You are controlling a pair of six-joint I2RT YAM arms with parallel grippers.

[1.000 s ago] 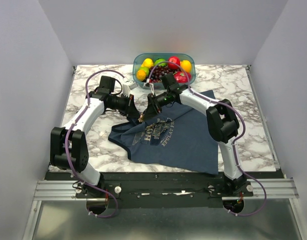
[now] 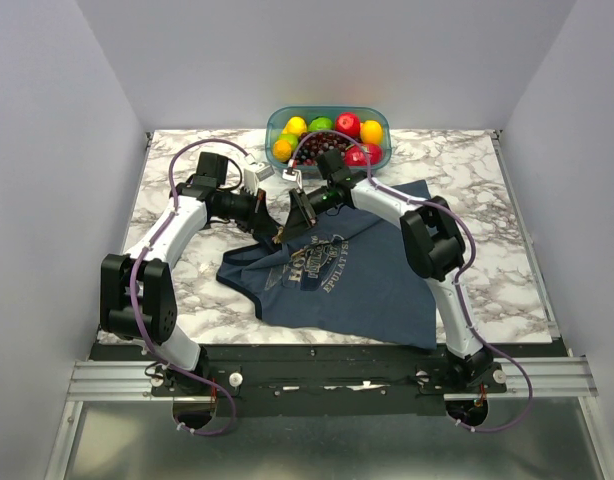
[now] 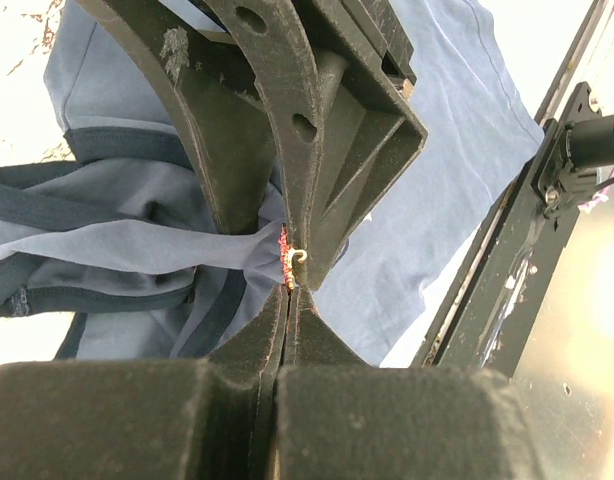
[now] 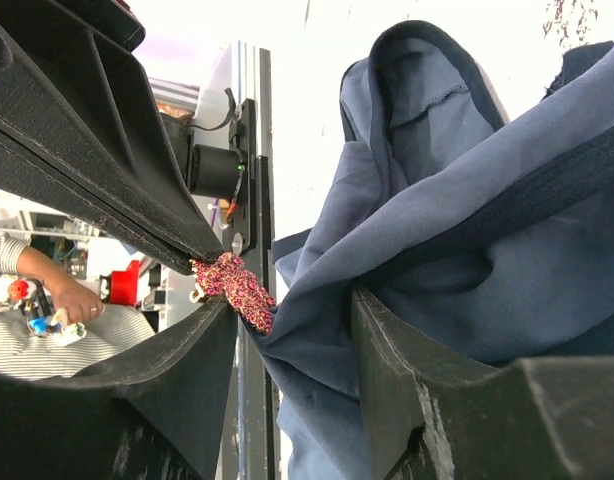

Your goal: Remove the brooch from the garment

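The garment is dark blue and lies on the table, with its collar bunched up between my grippers. A small red and gold beaded brooch sits at the edge of a raised fold. My left gripper is shut, its fingertips pinching the brooch's outer edge. My right gripper stands part open around the fold of cloth; one of its fingers is close to the brooch, and whether it touches cannot be made out. From above, both grippers meet at the collar and mostly cover the brooch.
A clear bin of fruit stands at the back of the marble-patterned table, just behind the grippers. Bare table lies to the right and at the far left.
My right gripper has shifted slightly left, closer to the left gripper and the brooch. The left arm and the garment look unchanged from above.
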